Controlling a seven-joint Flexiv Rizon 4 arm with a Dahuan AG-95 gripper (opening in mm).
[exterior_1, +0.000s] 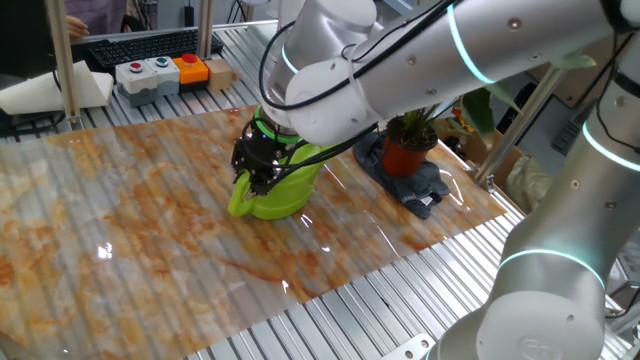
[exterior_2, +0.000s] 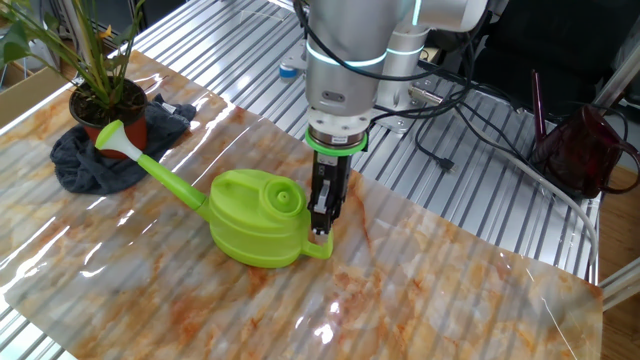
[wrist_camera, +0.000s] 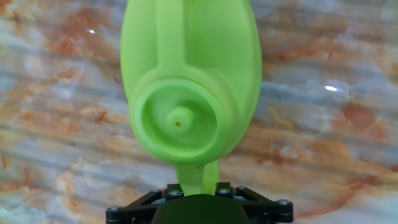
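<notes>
A lime-green watering can (exterior_2: 255, 215) stands upright on the marbled sheet. Its long spout (exterior_2: 170, 180) points toward the potted plant, and its handle (exterior_2: 325, 245) is at the opposite end. My gripper is at this handle, pointing down, with a black fingertip on either side of the green strip in the wrist view. How tightly the fingers stand against the handle does not show, as the gripper body covers their lower part. From exterior view 1, the gripper (exterior_1: 255, 184) partly covers the can.
A potted plant (exterior_2: 110, 105) sits on a dark cloth (exterior_2: 85, 165) near the spout. Button boxes (exterior_1: 150, 80) stand on the slatted table at the back left. A dark red jug (exterior_2: 580, 150) stands far right. Much of the marbled sheet (exterior_1: 120, 240) is bare.
</notes>
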